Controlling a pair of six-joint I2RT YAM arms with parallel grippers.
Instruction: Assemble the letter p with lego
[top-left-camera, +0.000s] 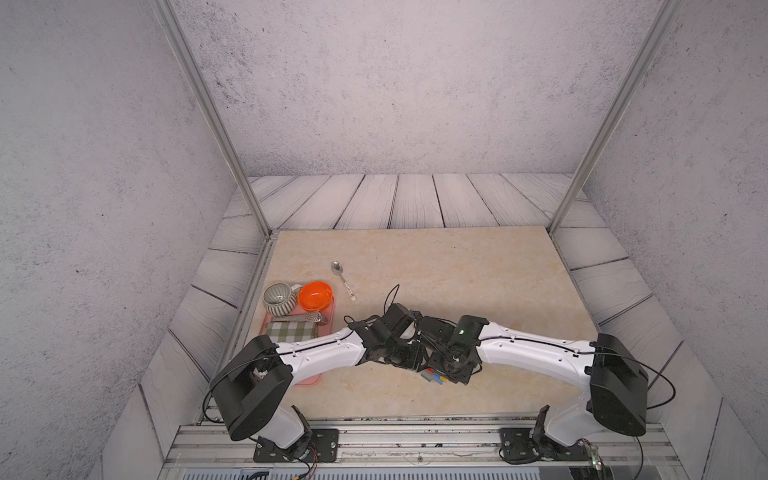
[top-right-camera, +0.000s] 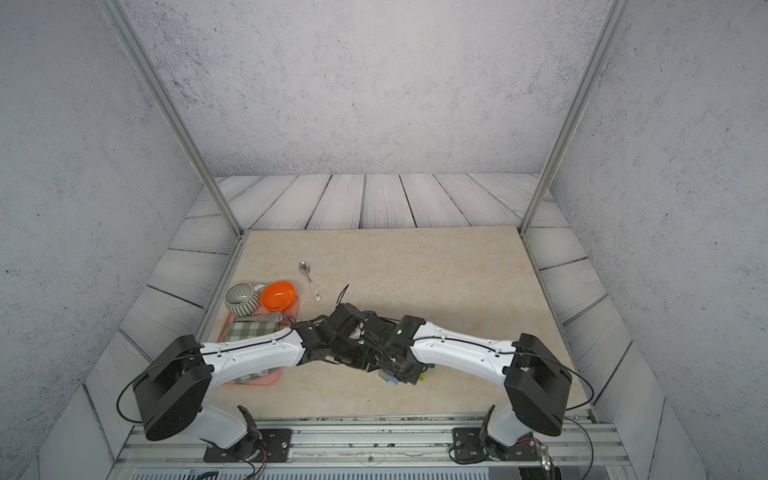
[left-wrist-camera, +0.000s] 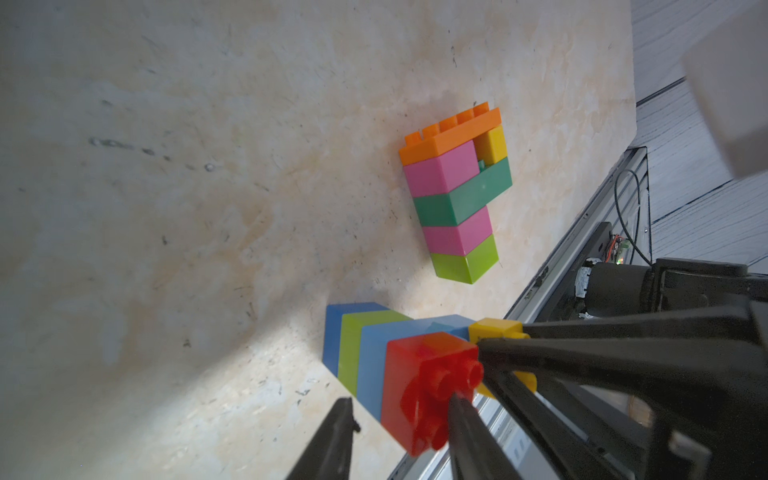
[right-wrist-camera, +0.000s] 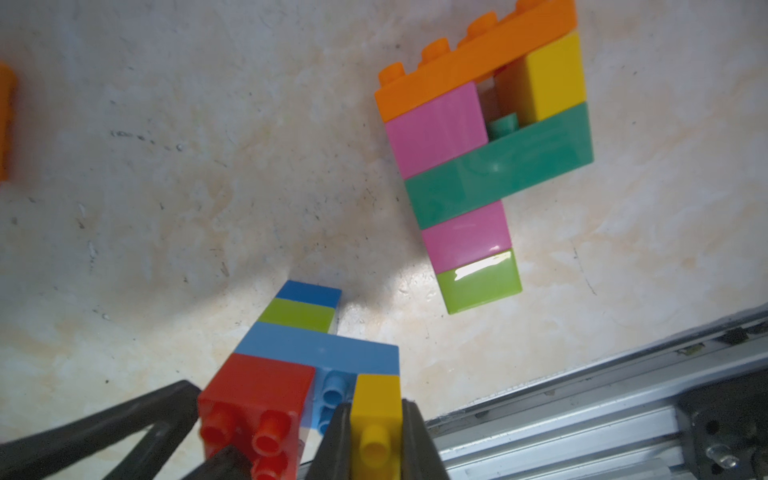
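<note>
A finished letter P of bricks (right-wrist-camera: 496, 172), with an orange bar on top, pink, yellow and green below and a lime foot, lies on the table. Beside it stands a stack with a dark blue foot (right-wrist-camera: 312, 293), a lime brick (right-wrist-camera: 296, 314) and a wider light blue brick (right-wrist-camera: 312, 348). A red brick (left-wrist-camera: 424, 384) tops one side of that stack, and my left gripper is shut on it. On the other side, my right gripper is shut on a yellow brick (right-wrist-camera: 377, 396) at the light blue brick's end; whether it is pressed down cannot be told.
A pink tray (top-left-camera: 310, 379) at the left holds a striped cup (top-left-camera: 279, 299) and an orange bowl (top-left-camera: 315, 296). A spoon (top-left-camera: 342, 277) lies behind it. Both arms meet closely at the front; the back of the table is clear.
</note>
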